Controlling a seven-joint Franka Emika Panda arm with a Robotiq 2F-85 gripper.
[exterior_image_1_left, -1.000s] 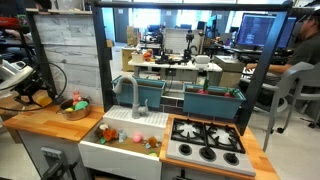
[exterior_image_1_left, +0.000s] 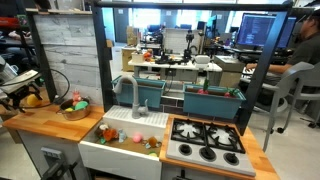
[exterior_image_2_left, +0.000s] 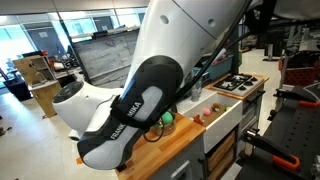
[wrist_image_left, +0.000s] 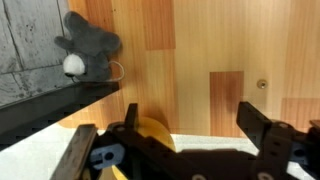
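Note:
My gripper is open over the wooden counter (wrist_image_left: 195, 65), its dark fingers entering from the bottom of the wrist view. A rounded yellow-orange object (wrist_image_left: 155, 132) shows low in that view, partly hidden behind the gripper parts. Whether it touches a finger, I cannot tell. Farther up and to the left lies a small grey plush toy (wrist_image_left: 92, 45) with a pale round tip. In exterior view 1 the yellow object (exterior_image_1_left: 33, 101) is at the counter's left end, close to the arm. The arm blocks much of that end in exterior view 2.
A metal pot (exterior_image_1_left: 74, 112) with colourful items stands right of the arm. Beyond it are a sink (exterior_image_1_left: 125, 150) holding several toys, a faucet (exterior_image_1_left: 135, 95) and a stove (exterior_image_1_left: 205, 145). A dark upright post (exterior_image_1_left: 103, 60) rises behind the counter.
In exterior view 1 the arm's gripper end has shifted left and slightly down. The yellow object appears a little lower and farther left than before.

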